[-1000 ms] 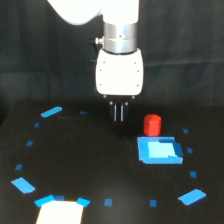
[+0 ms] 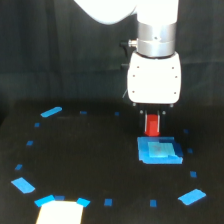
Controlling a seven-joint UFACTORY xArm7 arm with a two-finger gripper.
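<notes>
A small red object (image 2: 152,126) stands upright on the dark table, just behind a blue, open-topped box or tray (image 2: 143,149) with a pale blue inside. My gripper (image 2: 152,118) hangs under the white wrist and reaches down at the red object. Its dark fingers are hard to make out against the black background. Whether they are around the object, touching it or in front of it, I cannot tell.
Blue tape strips and squares mark the table, such as a strip (image 2: 192,197) at the right and one (image 2: 23,185) at the left. A white and tan block (image 2: 60,213) sits at the front left. The table's middle is clear.
The arm has moved right and somewhat lower, from left of the red object to over it. The red object and blue box stand in the same places.
</notes>
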